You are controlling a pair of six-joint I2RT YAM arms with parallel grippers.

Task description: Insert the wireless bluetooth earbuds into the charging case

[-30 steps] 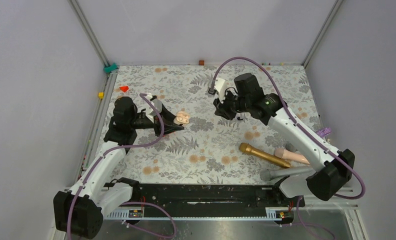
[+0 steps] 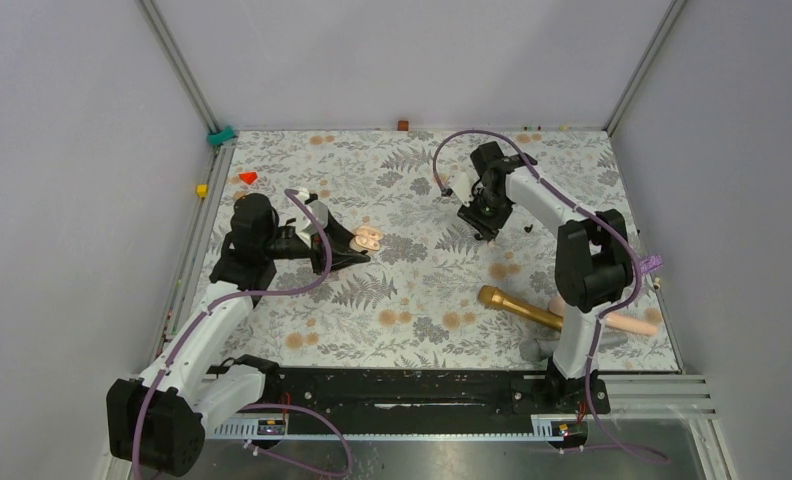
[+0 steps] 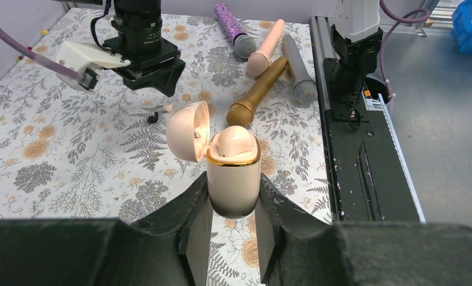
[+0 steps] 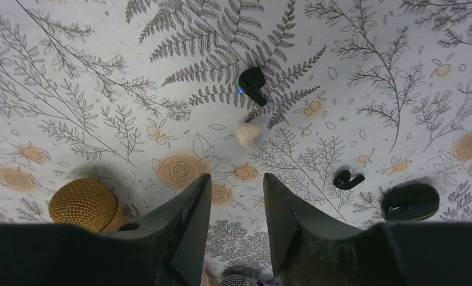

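Note:
My left gripper is shut on the beige charging case, upright with its lid flipped open; it also shows in the top view. My right gripper points down over the table, fingertips part open with nothing between them. Below it in the right wrist view lie a black earbud, a small beige earbud, another black earbud and a dark oval case.
A gold microphone lies on the right with pink, grey and purple microphones. Small coloured blocks sit along the edges. The patterned table's middle is clear.
My right arm has swung back and rightward, its gripper now lower over the small earbuds. The left gripper holds the case in nearly the same spot.

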